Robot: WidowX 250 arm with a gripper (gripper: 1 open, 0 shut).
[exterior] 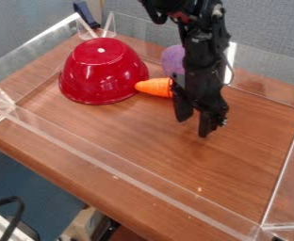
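My black gripper hangs low over the wooden table at the centre right, its fingers pointing down, in front of an orange toy carrot. The carrot lies beside a red upturned bowl. A purple object sits behind the arm, partly hidden. I see nothing clearly between the fingers, which look apart.
Clear plastic walls edge the wooden table. The front and right of the tabletop are free. A dark cable and a box lie off the table at the lower left.
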